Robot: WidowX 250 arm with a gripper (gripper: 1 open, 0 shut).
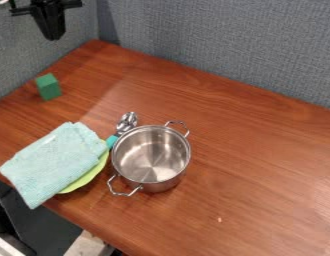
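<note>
My black gripper (50,22) hangs at the top left edge, above and clear of a green block (49,87) on the wooden table; whether its fingers are open or shut is hard to make out. A steel pot (150,155) with two handles stands near the middle. Left of it a light blue cloth (50,163) lies over a yellow-green plate (84,179). A spoon-like utensil (125,124) with a teal handle rests beside the pot.
The wooden table (248,160) is clear on the right and toward the back. Grey padded walls (221,45) bound it at the back and left.
</note>
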